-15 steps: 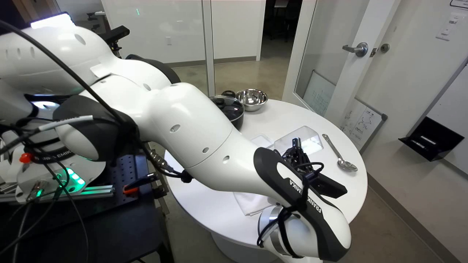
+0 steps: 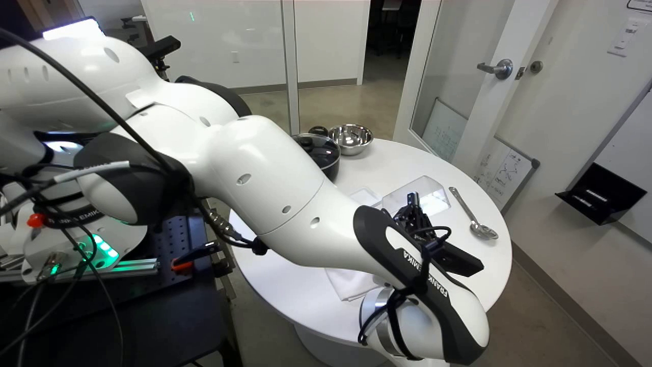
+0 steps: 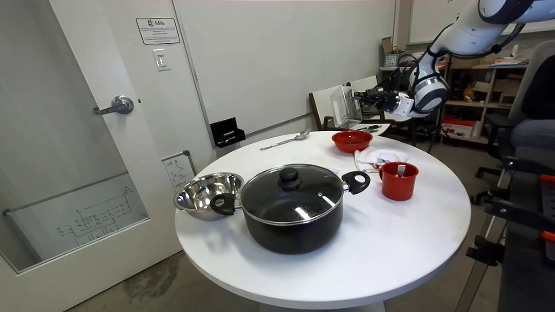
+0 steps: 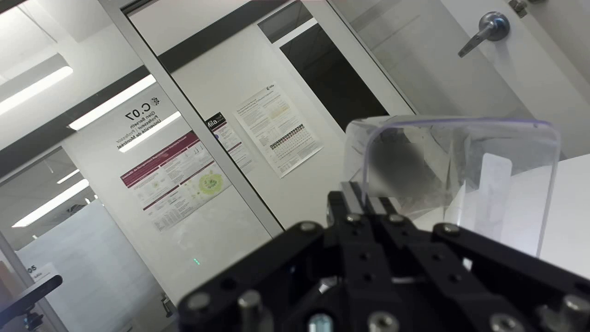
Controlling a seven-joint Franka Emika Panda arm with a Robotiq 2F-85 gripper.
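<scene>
A clear plastic container (image 3: 343, 109) is held up in the air above the far side of the round table, turned on its side. My gripper is shut on its thin rim; in the wrist view the container (image 4: 545, 216) extends to the right of the fingers with its opening towards the camera. In exterior view 1 the arm hides most of the gripper, and the container (image 2: 412, 188) shows just beyond it. Below it in exterior view 2 is a red bowl (image 3: 352, 141).
A lidded black pot (image 3: 291, 234), a steel bowl (image 3: 200, 200) and a red mug (image 3: 399, 184) stand on the white table (image 3: 395, 244). A slotted spoon (image 2: 467, 211) lies near its edge, and a white cloth (image 3: 382, 156) beside the red bowl. Free tabletop lies in front of the mug.
</scene>
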